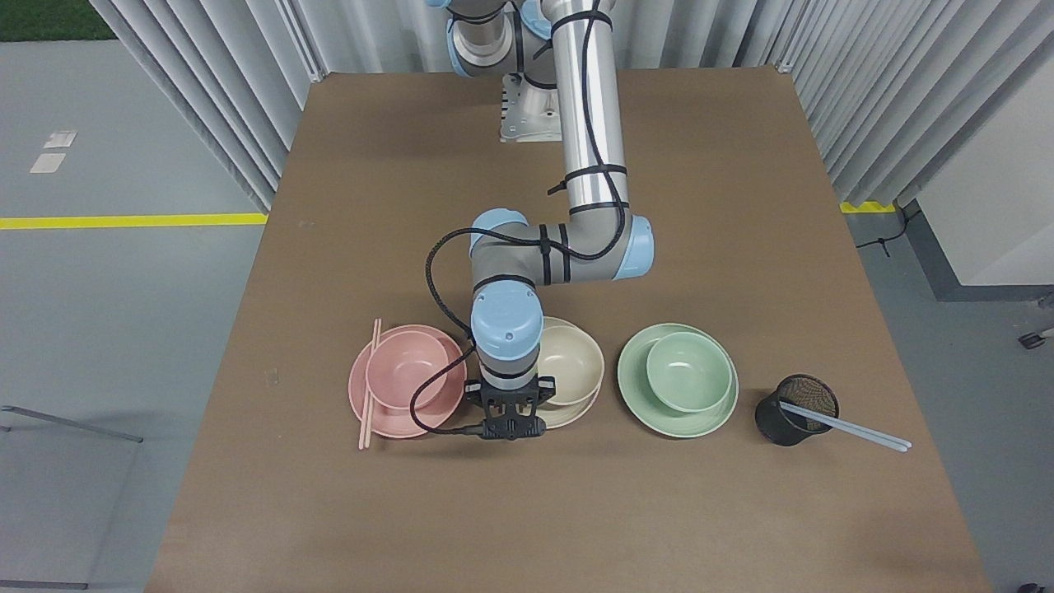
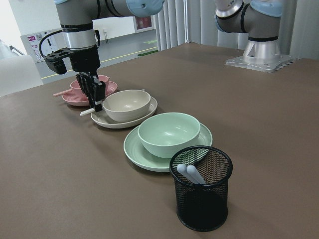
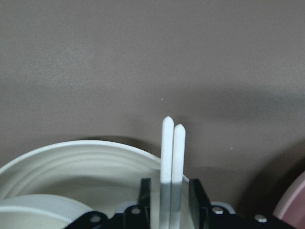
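Observation:
A cream plate with a cream bowl on it sits between a pink plate and bowl and a green plate and bowl. My gripper is low at the cream plate's edge, pointing down, with two white chopsticks between its fingers. The fingers stand either side of them with visible gaps in the wrist view; whether they touch lower down is hidden. Pink chopsticks rest on the pink plate's left side.
A black mesh cup with pale chopsticks leaning out stands at the right. The table is clear in front and behind the dishes. My arm's base is at the back.

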